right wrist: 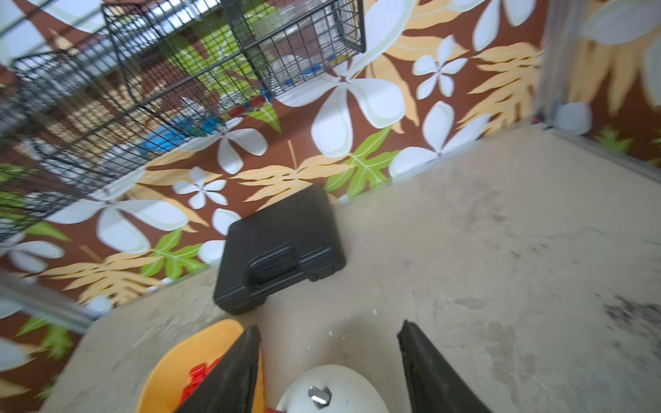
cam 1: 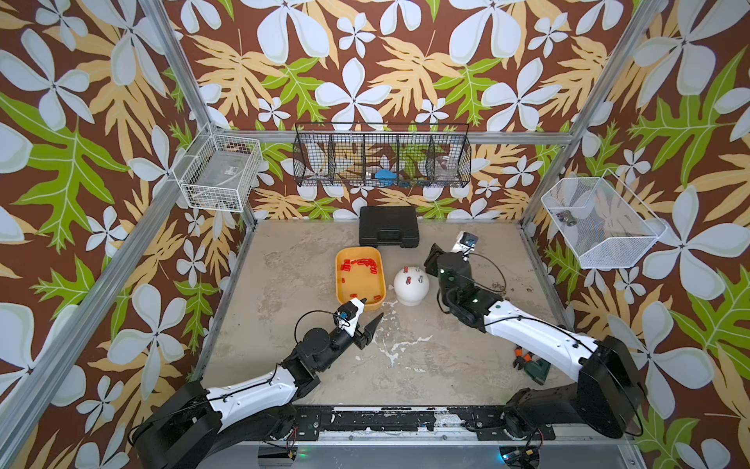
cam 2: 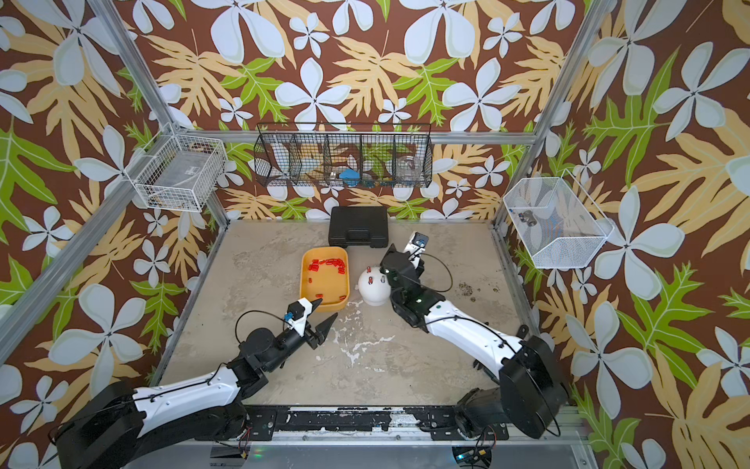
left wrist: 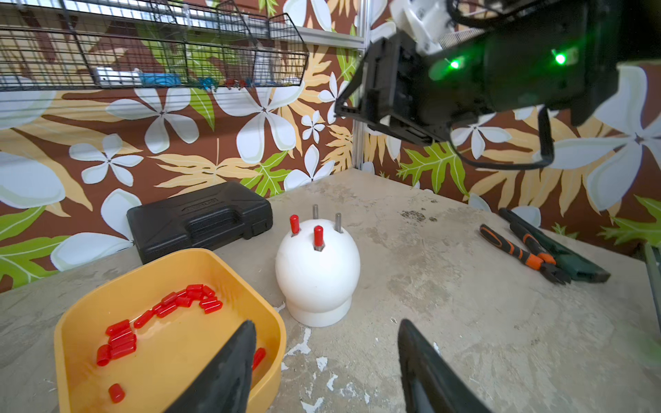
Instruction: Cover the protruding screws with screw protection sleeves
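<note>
A white dome (left wrist: pixel 316 275) carries several upright screws; two at the front wear red sleeves (left wrist: pixel 318 235) and two grey screws (left wrist: pixel 338 221) behind are bare, as the left wrist view shows. Loose red sleeves (left wrist: pixel 121 340) lie in the orange tray (left wrist: pixel 172 358) beside it. My left gripper (cam 1: pixel 368 328) is open and empty, low in front of the tray's right corner. My right gripper (cam 1: pixel 437 258) is raised above and to the right of the dome; in its wrist view the fingers stand open with nothing between them, and the dome shows low between them.
A black case (cam 1: pixel 388 226) lies at the back. Pliers (left wrist: pixel 509 244) and a green tool (left wrist: pixel 585 268) lie at the right side of the table. Wire baskets (cam 1: pixel 380 156) hang on the walls. The front middle of the table is clear.
</note>
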